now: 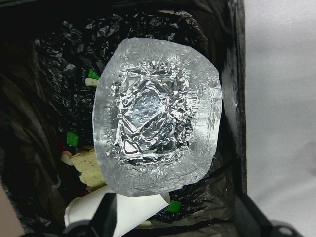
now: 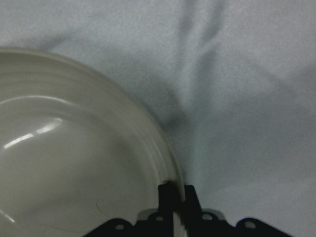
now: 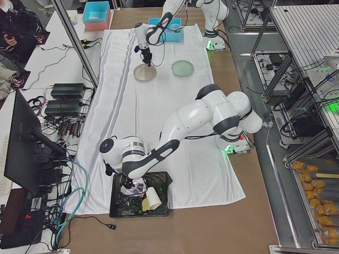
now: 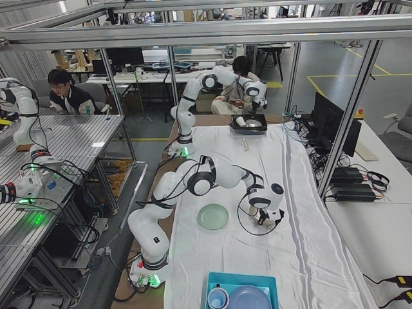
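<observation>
My left gripper is open above a black-lined bin (image 3: 162, 208). Inside lie a crinkled foil container (image 1: 155, 173), a white paper cup (image 1: 133, 212) and food scraps (image 1: 87, 167); the foil is not between the fingers. My right gripper is closed on the rim of a beige plate (image 2: 74, 158) on the white cloth. A pale green plate (image 4: 212, 216) lies beside it.
A blue bin (image 4: 241, 277) with a cup and a blue plate stands at the far end from the black bin. The middle of the cloth (image 3: 137, 100) is mostly clear. A monitor (image 3: 24, 143) and cables border the cloth.
</observation>
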